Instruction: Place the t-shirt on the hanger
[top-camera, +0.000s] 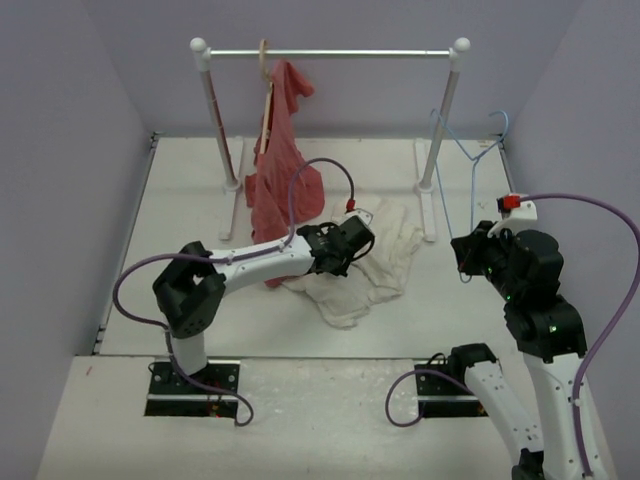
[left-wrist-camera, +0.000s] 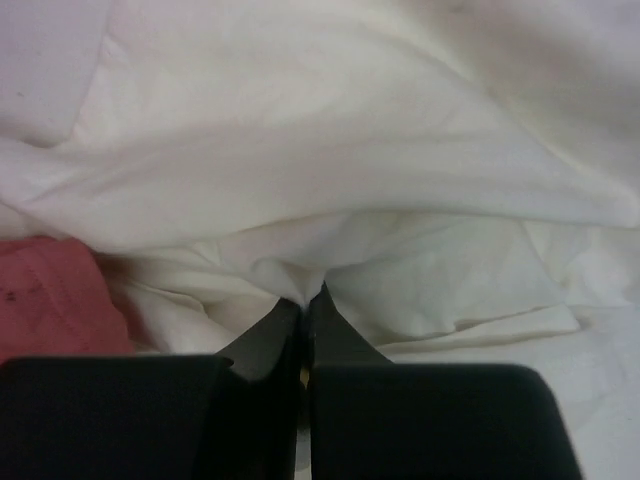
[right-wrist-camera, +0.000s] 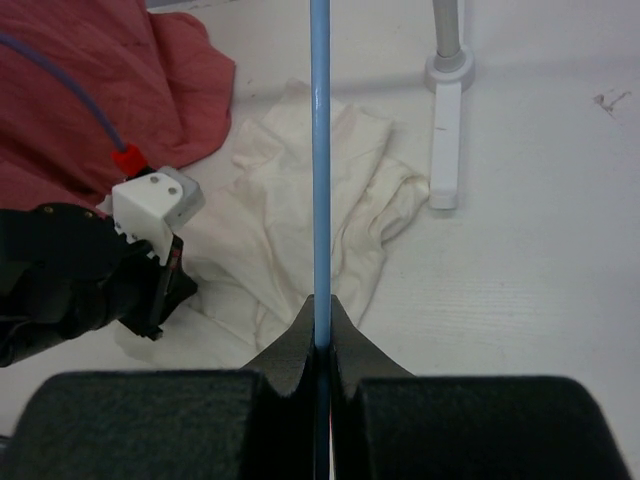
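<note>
A cream t-shirt (top-camera: 385, 255) lies crumpled on the white table under the rack. My left gripper is down at the shirt, its fingers shut on a pinched fold of the cloth (left-wrist-camera: 290, 272). On the right side, my right gripper (top-camera: 468, 255) is raised, shut on the blue hanger (top-camera: 474, 155). In the right wrist view, one bar of the blue hanger (right-wrist-camera: 321, 180) runs straight between the closed fingertips. The shirt's neck opening cannot be made out; part of the shirt is hidden behind my left arm.
A white rack with a top rail (top-camera: 350, 53) spans the back. A red garment (top-camera: 285, 165) hangs from its left end on a wooden hanger (top-camera: 265, 120), its lower part close to my left gripper. The rack's right foot (top-camera: 425, 190) stands between shirt and blue hanger.
</note>
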